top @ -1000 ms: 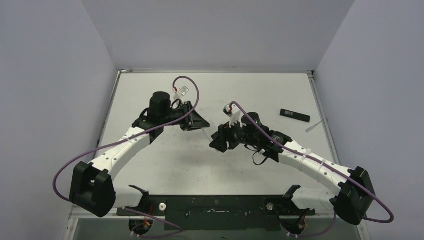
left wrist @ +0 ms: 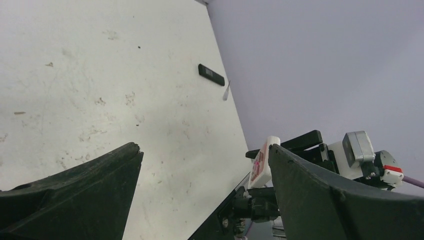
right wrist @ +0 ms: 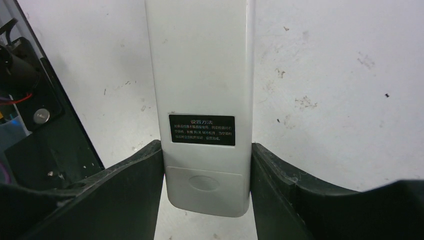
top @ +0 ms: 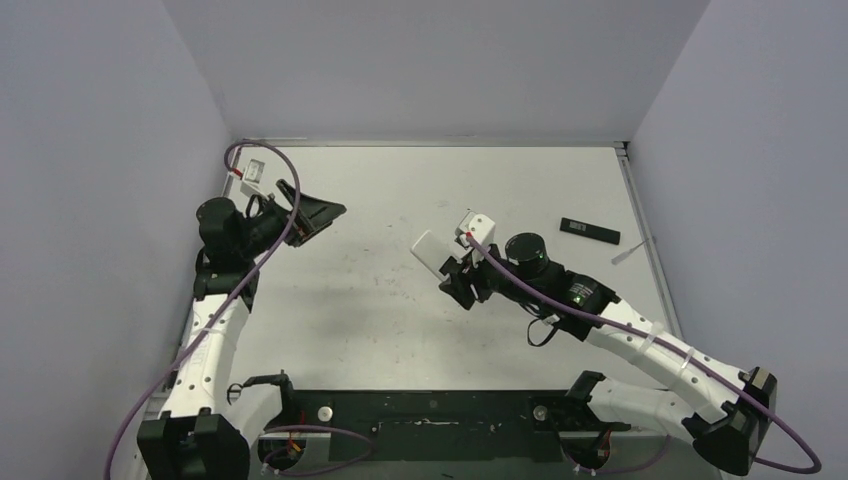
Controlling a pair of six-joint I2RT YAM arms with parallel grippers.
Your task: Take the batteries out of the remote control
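Note:
A white remote control [right wrist: 202, 75] is held in my right gripper, gripped across its sides close to one end. Its back faces the right wrist camera, with a black label and, below it, a panel with an oval mark. In the top view the remote [top: 432, 252] hangs above the middle of the table, away from my left gripper [top: 338, 220]. That left gripper stands open over the table's left side, nothing between its fingers. Batteries do not show in any view.
On the right of the table lies a black oblong object [top: 590, 231], with a small pale brush-like thing [top: 628, 251] near the table's right edge. Walls close in the sides and back. The table's centre and far part are bare.
My left gripper has opened, let go of the remote's other end and drawn back left. The right gripper, still holding the remote, has shifted slightly right, and the remote's white face now shows from above.

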